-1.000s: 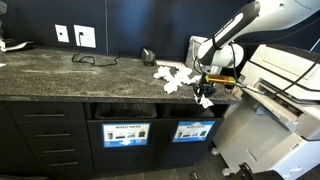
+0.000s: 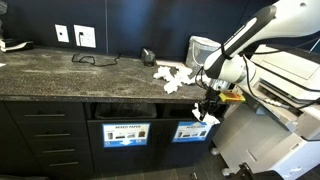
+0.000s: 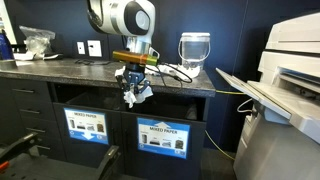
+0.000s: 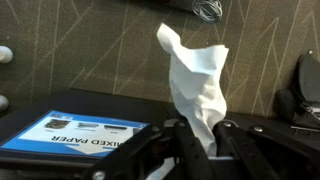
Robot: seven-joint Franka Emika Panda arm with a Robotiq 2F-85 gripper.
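Note:
A crumpled white paper is pinched in my gripper, which is shut on it; the sheet sticks out past the fingers in the wrist view. In exterior view 1 the held paper hangs below the counter's front edge, close to the right-hand bin. Exterior view 2 has the paper in front of the counter, near the tops of the two bins. A blue-and-white label reading MIXED PAPER lies at lower left in the wrist view. More crumpled white paper rests on the counter.
The dark counter carries a small black object and a white bucket. Two labelled bins stand below it, with signs on the left bin and right bin. White panels stand at the right.
The arm has swung nearer exterior view 1's camera, away from the counter. The held paper has moved slightly outward and lower, still in the gripper.

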